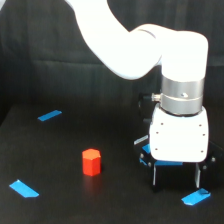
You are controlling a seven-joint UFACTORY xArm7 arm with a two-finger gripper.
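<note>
A small red block [91, 162] stands on the dark tabletop, left of the middle in the camera view. My gripper [176, 184] is well to its right, pointing down with its two thin fingers wide apart. Nothing shows between those fingers. A clear gap separates the gripper from the block. How high the fingertips are above the table is hard to tell against the black surface.
Blue tape strips mark the table at the back left [50, 115], front left [23, 189] and front right [195, 197], the last near my gripper. Something blue [168, 163] shows partly behind the gripper's white body. Between block and gripper the surface looks clear.
</note>
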